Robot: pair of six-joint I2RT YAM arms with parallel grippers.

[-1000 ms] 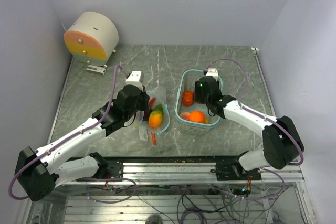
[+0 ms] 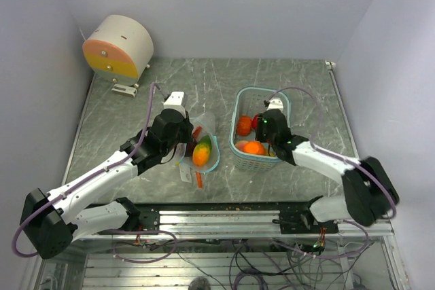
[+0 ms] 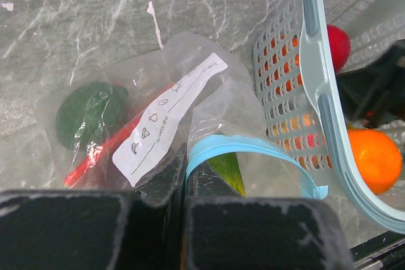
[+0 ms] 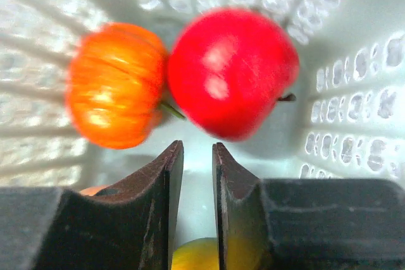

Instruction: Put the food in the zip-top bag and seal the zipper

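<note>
My left gripper is shut on the rim of the clear zip top bag (image 3: 234, 115), whose blue zipper edge (image 3: 253, 145) bows open. Inside the bag are a green avocado-like item (image 3: 92, 115), a red stick-like item (image 3: 107, 150) and a yellow-green mango-like item (image 2: 202, 153). Down in the basket (image 2: 234, 117), my right gripper has its fingers slightly apart. A yellow item (image 4: 193, 256) shows low in their gap; whether it is gripped is unclear. Beyond the fingertips sit a red apple-like item (image 4: 234, 71) and an orange pumpkin-like item (image 4: 114, 86).
An orange (image 3: 374, 159) and a peach-coloured item (image 2: 240, 145) also lie in the basket, which stands just right of the bag. A rounded cabinet (image 2: 119, 45) is at the back left. The table (image 2: 197, 83) behind the bag is clear.
My right gripper shifted toward the front of the basket. The basket moved slightly. My left arm and the bag stayed still.
</note>
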